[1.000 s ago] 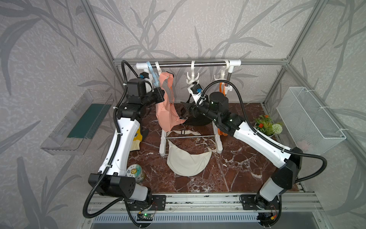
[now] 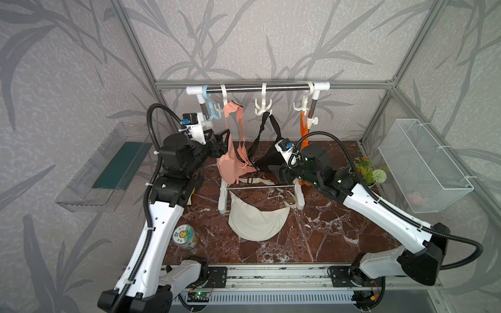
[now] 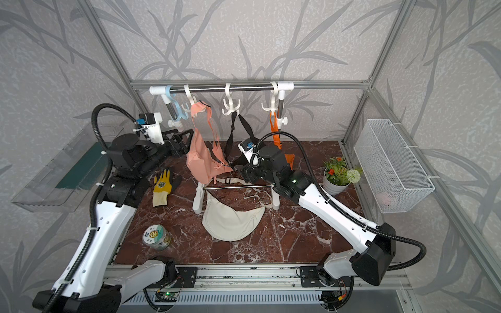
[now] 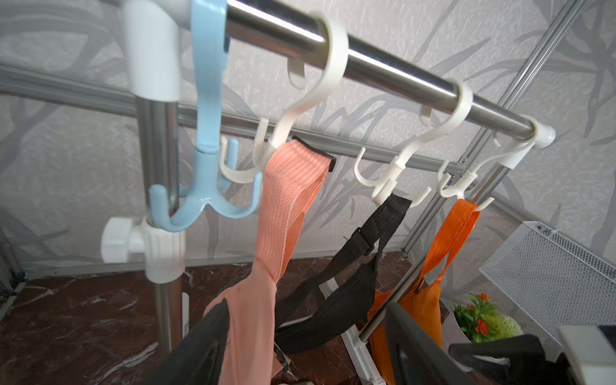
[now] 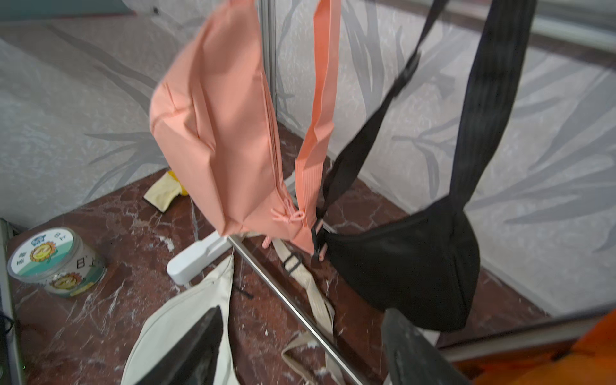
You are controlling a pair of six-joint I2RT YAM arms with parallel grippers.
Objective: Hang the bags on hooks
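Observation:
The pink bag [image 4: 250,320] hangs by its strap from a white hook [image 4: 282,128] at the left of the rail [image 4: 397,70], beside a blue hook [image 4: 205,186]. A black bag [image 5: 404,269] and an orange bag [image 4: 442,301] hang from hooks farther right. My left gripper is in front of the pink bag, fingers apart, nothing held. My right gripper stands open, lower, facing the pink and black bags. A cream bag [image 2: 258,221] lies on the table.
Around the rack are a tub [image 3: 156,234], a yellow glove [image 3: 161,187], a flower pot [image 3: 335,187] and a mesh basket [image 2: 422,167]. A clear bin [image 2: 104,203] is at the left wall.
My left arm has pulled back toward the front and up from the pink bag, which hangs on the hook. My right arm has moved slightly right and down, away from the middle of the rack.

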